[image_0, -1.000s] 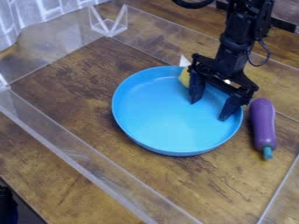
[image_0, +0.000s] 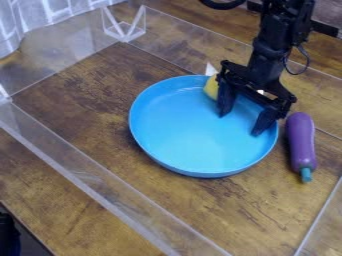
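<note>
A black robot gripper (image_0: 246, 95) reaches down from the top right over the back rim of a blue round plate or shallow bowl (image_0: 187, 130). A yellow object (image_0: 213, 86) with a white tip shows behind its left finger, partly hidden by it. Whether the gripper holds that object or is open around it I cannot tell. A purple eggplant-like object (image_0: 301, 140) with a teal end lies just right of the blue dish, outside it.
Wooden table (image_0: 67, 120) surrounds the dish, with free room to the left and front. Clear plastic edging runs along the left side and top left corner.
</note>
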